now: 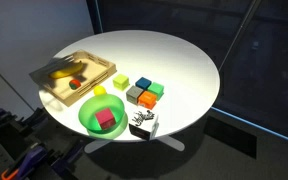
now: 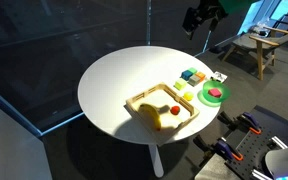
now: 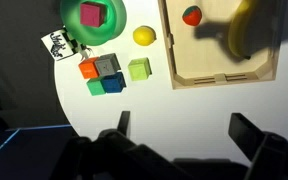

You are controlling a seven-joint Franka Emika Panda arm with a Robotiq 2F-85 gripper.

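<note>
Wide apart at the bottom of the wrist view, the fingers of my gripper are open, with only bare white table between them. Exterior view 2 has the gripper (image 2: 190, 30) high at the top, well above the table. A green bowl (image 3: 105, 36) holds a red block (image 3: 91, 14). Beside it sit a yellow lemon (image 3: 144, 35), a yellow-green block (image 3: 139, 69), a grey block (image 3: 107, 65), an orange block (image 3: 88, 68), a blue block (image 3: 113, 83) and a green block (image 3: 96, 87). The wooden tray (image 3: 209, 80) holds a banana (image 3: 240, 28) and a strawberry (image 3: 192, 16).
A white box with black print (image 1: 143, 124) stands at the table edge beside the bowl. Much of the round white table (image 1: 174, 55) is clear on the side away from the tray and blocks. Dark floor lies beyond its rim.
</note>
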